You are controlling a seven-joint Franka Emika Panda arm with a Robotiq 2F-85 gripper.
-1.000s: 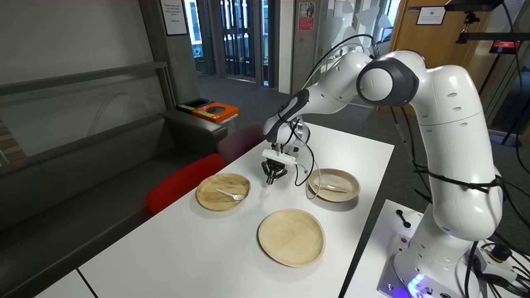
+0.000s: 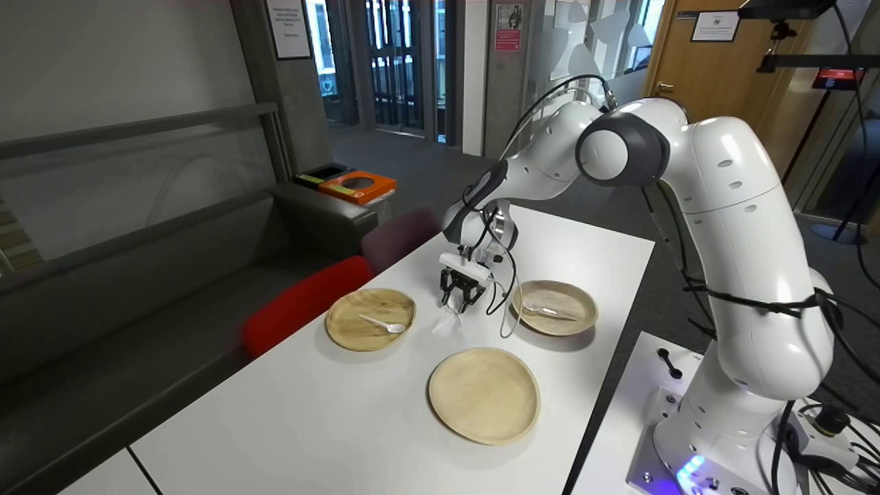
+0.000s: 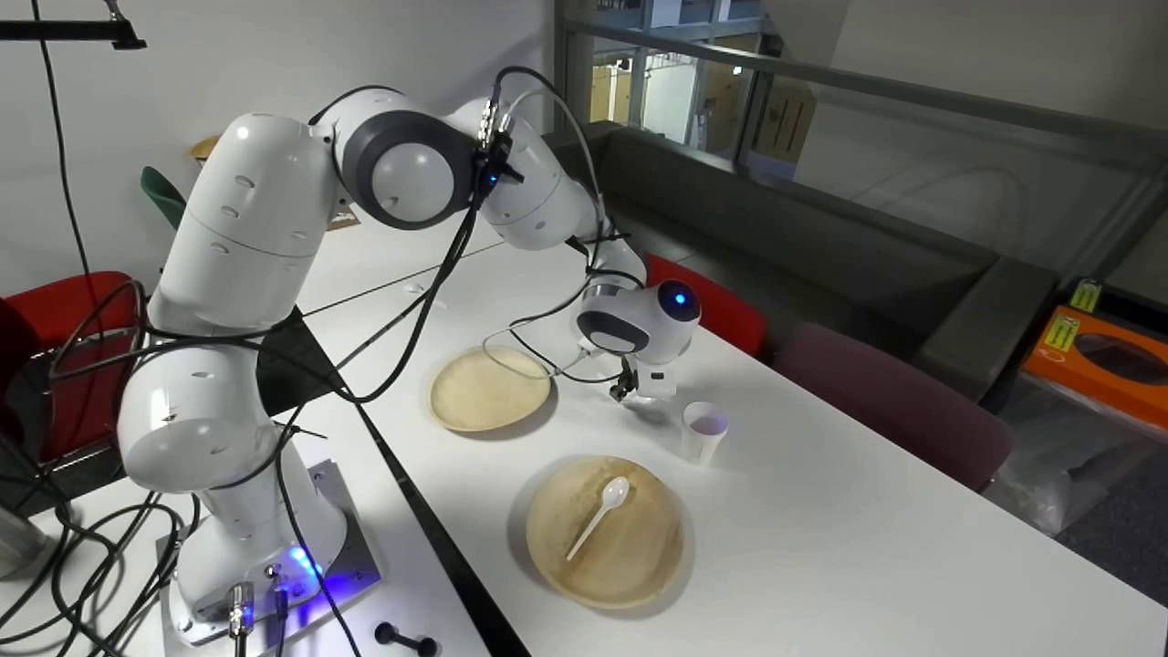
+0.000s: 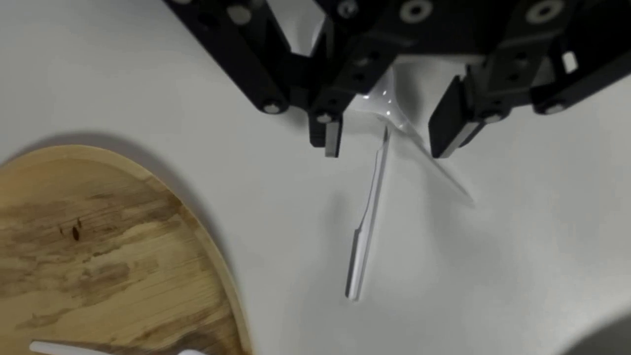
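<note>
In the wrist view my gripper stands open, its fingers apart on either side of a clear plastic spoon [image 4: 384, 100]. The spoon's bowl is partly covered by the gripper, while its thin handle slants down to the right. A clear plastic knife [image 4: 368, 222] lies on the table, one end close to the spoon; whether they touch I cannot tell. Exterior view 1 has the gripper [image 2: 458, 305] low over the table, with faint clear plastic [image 2: 446, 322] just below. A wooden plate [image 2: 350, 334] bearing a white spoon [image 2: 394, 327] is beside it.
A round wooden dish [image 2: 581, 317] with a clear utensil stands on the gripper's other side. An empty wooden plate [image 2: 484, 396] lies nearer the camera. In exterior view 2 a white cup [image 3: 703, 432] stands close to the gripper. The front left of the table is bare.
The gripper's fingers have spread from close together to apart. The gripper has shifted slightly right in exterior view 1, and the clear plastic now shows more spread out beneath it.
</note>
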